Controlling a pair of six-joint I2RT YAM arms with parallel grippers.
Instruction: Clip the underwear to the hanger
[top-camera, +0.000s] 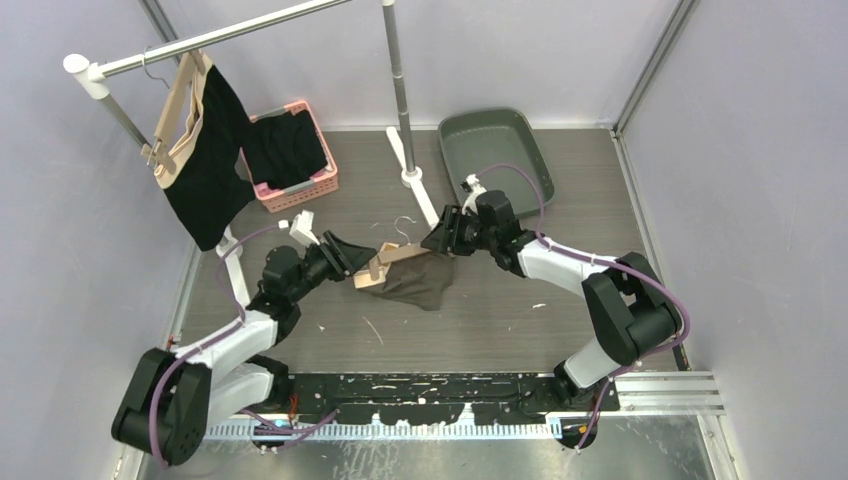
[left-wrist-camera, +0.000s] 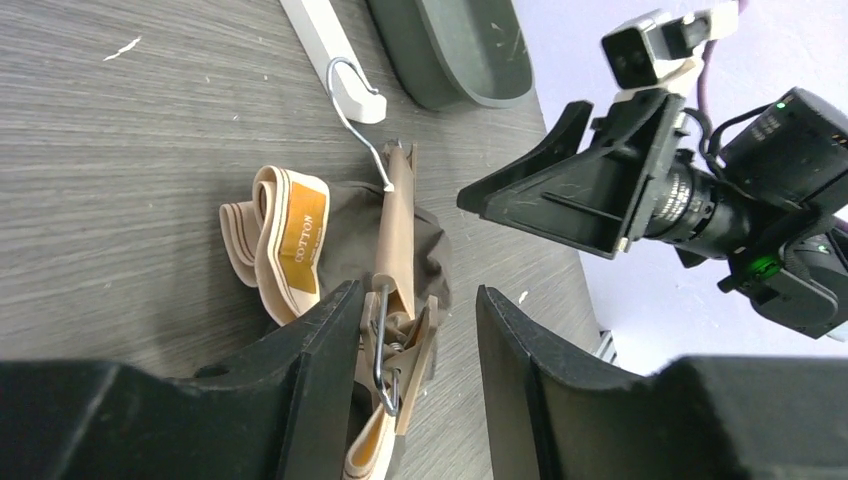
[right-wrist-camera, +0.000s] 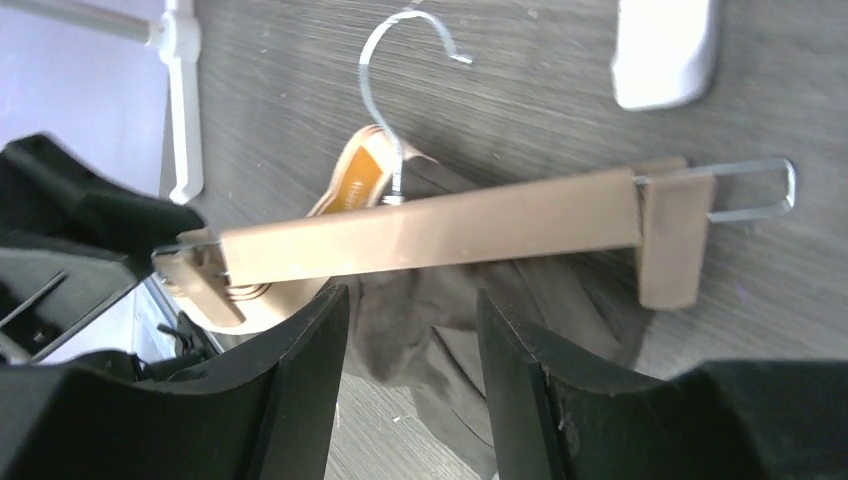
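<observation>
A wooden clip hanger (top-camera: 405, 251) with a metal hook lies on grey underwear (top-camera: 410, 290) at the middle of the floor; its folded tan waistband (left-wrist-camera: 290, 240) shows beside the bar. My left gripper (top-camera: 362, 259) is part open at the hanger's left end, whose clip (left-wrist-camera: 395, 370) sits between or just beyond its fingertips. My right gripper (top-camera: 444, 232) is at the hanger's right end; in the right wrist view its fingers stand apart over the bar (right-wrist-camera: 430, 230), with the right clip (right-wrist-camera: 668, 250) to one side. Neither gripper visibly grips anything.
Dark underwear (top-camera: 206, 150) hangs from the rack's rail (top-camera: 230, 27) at the upper left. A pink basket (top-camera: 320, 185) of dark clothes, a grey tray (top-camera: 530, 160) and white rack feet (top-camera: 410, 178) stand behind. Front floor is clear.
</observation>
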